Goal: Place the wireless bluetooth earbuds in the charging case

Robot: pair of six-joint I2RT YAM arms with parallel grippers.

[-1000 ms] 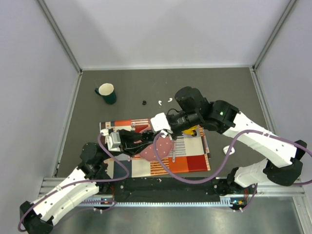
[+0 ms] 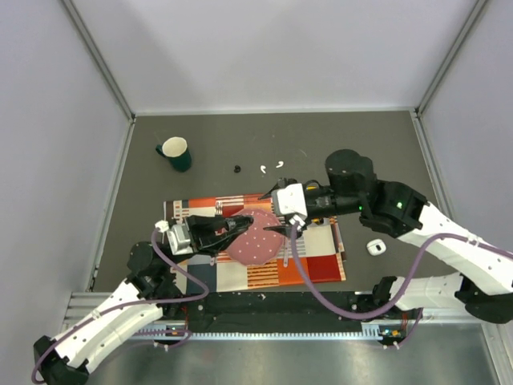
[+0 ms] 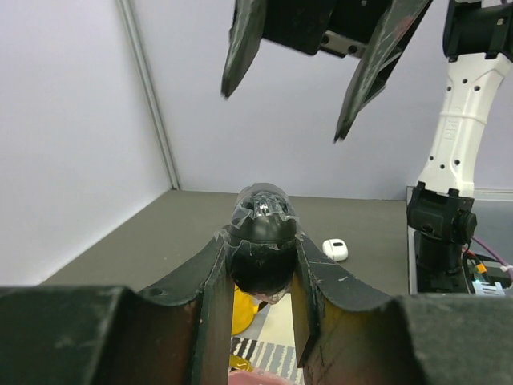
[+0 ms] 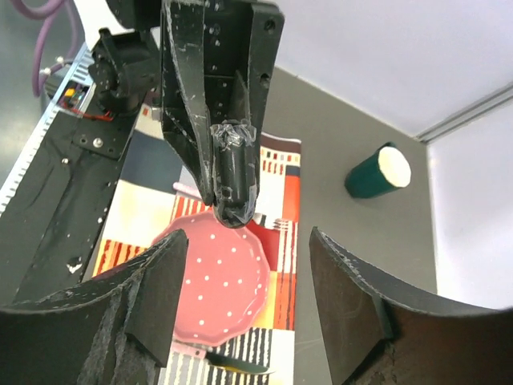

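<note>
My left gripper is shut on a small black glossy object wrapped in clear plastic, held upright in the right wrist view (image 4: 236, 172). My right gripper stands apart with nothing between its fingers, which appear above the held object in the left wrist view. On the grey surface behind the mat in the top view, two small white pieces (image 2: 280, 164), probably earbuds, lie near a small black piece (image 2: 237, 168). A white case (image 2: 377, 247) sits at the right (image 3: 335, 249).
A pink dotted plate (image 2: 255, 249) rests on a striped mat (image 2: 313, 269) under the grippers, with cutlery. A yellow object (image 3: 242, 309) lies behind. A green mug (image 2: 178, 156) stands at back left. Bare grey surface lies around the mat.
My right arm has moved right, away from the left gripper and its held object. The left gripper is nearly still.
</note>
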